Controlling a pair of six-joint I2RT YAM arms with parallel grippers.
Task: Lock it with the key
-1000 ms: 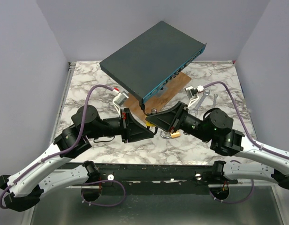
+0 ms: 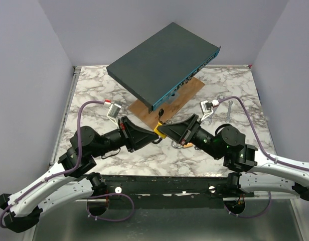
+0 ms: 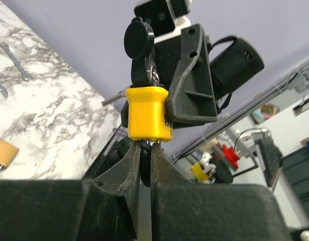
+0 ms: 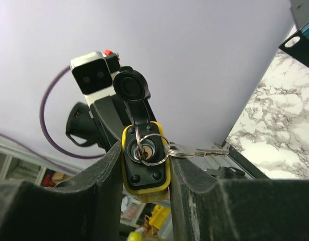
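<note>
A yellow padlock (image 2: 159, 130) with a black keyhole face is held up at the table's middle, between my two grippers. My right gripper is shut on its body, one finger on each side. A ring (image 4: 158, 159) loops in front of the keyhole, and keys (image 4: 194, 151) stick out to the right; whether one sits in the keyhole I cannot tell. Its black cap (image 4: 130, 84) is swung up. In the left wrist view the padlock (image 3: 148, 114) rises above my left gripper, which is shut on a black part below the yellow body.
A large dark box (image 2: 164, 65) with a blue edge overhangs the table just behind the grippers. Wrenches (image 2: 228, 111) lie at the right. Beneath my right arm is a brass padlock (image 2: 187, 145). Open marble surface (image 2: 97, 88) lies at the far left.
My left gripper has shifted left and turned about the padlock. The padlock and its black cap tilt differently, the cap a little to the right. The right gripper has shifted slightly.
</note>
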